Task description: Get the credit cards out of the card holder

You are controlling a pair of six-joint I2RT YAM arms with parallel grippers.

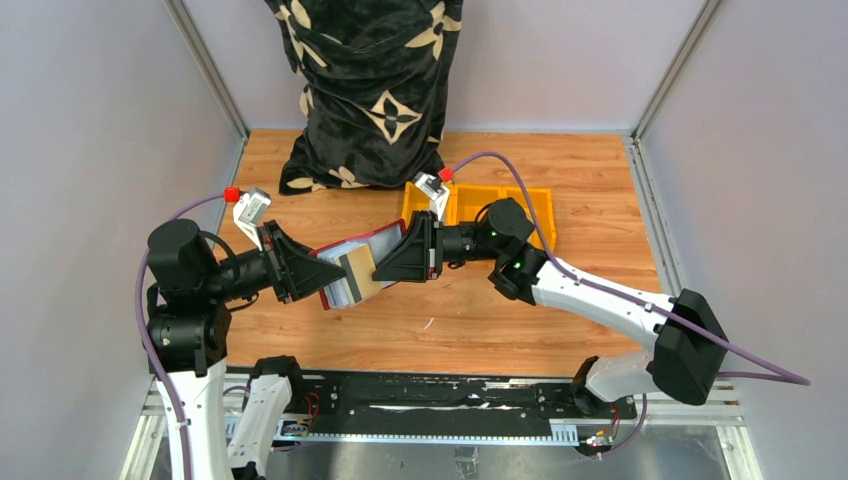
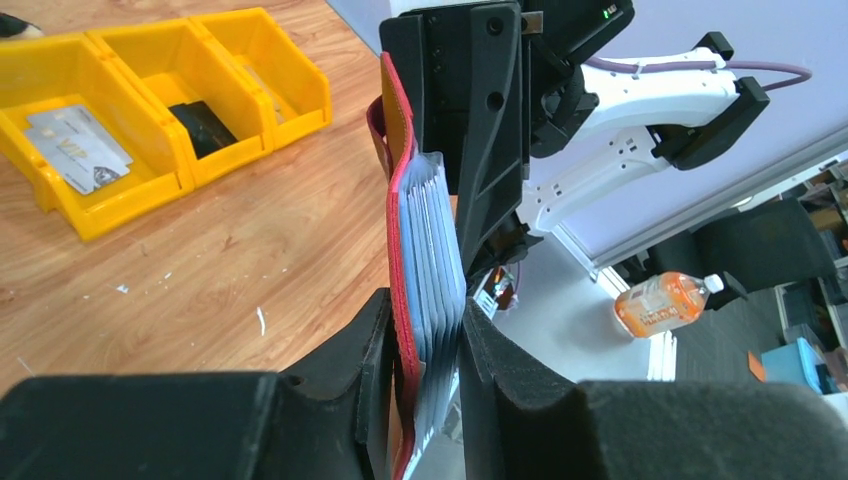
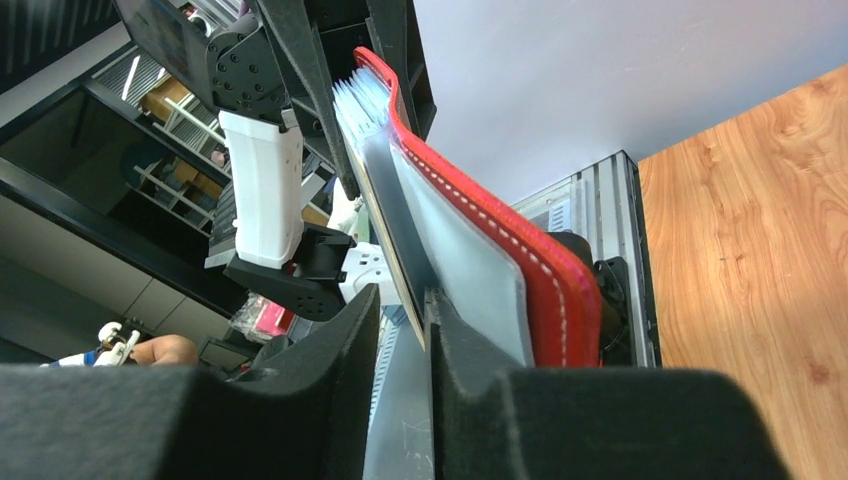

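A red-edged card holder full of translucent sleeves is held up between both grippers, a gold-and-dark striped card on its face in the top view. My left gripper is shut on the holder's end, which stands vertical in its wrist view. My right gripper has its fingertips at the edge of the card and sleeves, partly open; whether anything is pinched there is hard to tell. The red border curves along beside those fingertips in the right wrist view.
A yellow three-compartment bin with cards and dark items in it stands at the back right of the wooden table. A black patterned cloth hangs at the back. The front of the table is clear apart from small white scraps.
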